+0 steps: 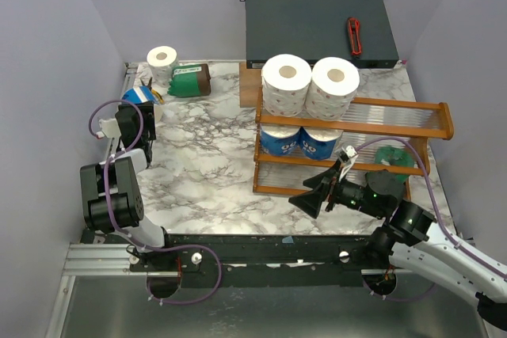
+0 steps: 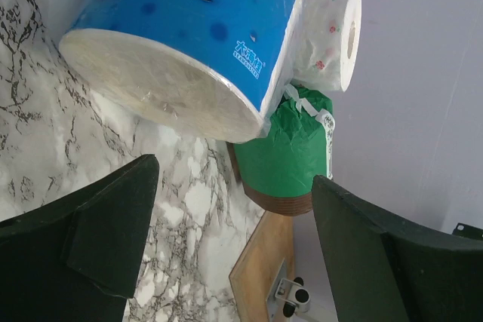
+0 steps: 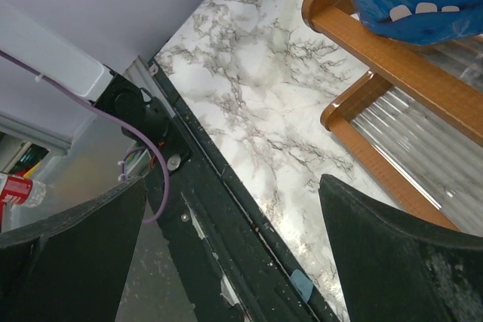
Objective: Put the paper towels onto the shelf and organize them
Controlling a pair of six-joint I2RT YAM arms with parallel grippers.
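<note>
A blue-wrapped roll with cartoon teeth [image 2: 181,35] lies at the back left of the counter, directly ahead of my left gripper, whose fingers are apart and empty. Behind it are a green roll [image 1: 186,81] and a white roll [image 1: 162,61]. Two white rolls [image 1: 287,85] stand on the wooden shelf's top tier [image 1: 428,124], with two blue rolls [image 1: 279,142] below and something green [image 1: 393,156] at the lower right. My right gripper [image 1: 310,195] stands open and empty at the shelf's front.
A dark box [image 1: 309,25] with a red cutter [image 1: 354,36] sits behind the shelf, a wooden board [image 1: 249,85] left of it. The marble counter's middle [image 1: 206,164] is clear.
</note>
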